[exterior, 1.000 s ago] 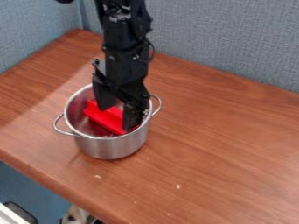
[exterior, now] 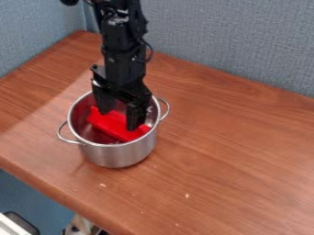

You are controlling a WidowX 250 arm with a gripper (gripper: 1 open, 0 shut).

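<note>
A steel pot (exterior: 117, 154) with two wire handles stands on the wooden table, left of centre. Inside it lies a red block (exterior: 113, 124). My black gripper (exterior: 123, 114) reaches down from above into the pot, over the red block, its fingers spread open. The arm hides part of the pot's rear rim and of the block.
The wooden table (exterior: 233, 156) is clear to the right and at the back left. Its front left edge runs close by the pot, with the floor below. Grey walls stand behind.
The arm and gripper have shifted slightly to the left within the pot, after small shifts in pose. The pot stands in about the same place.
</note>
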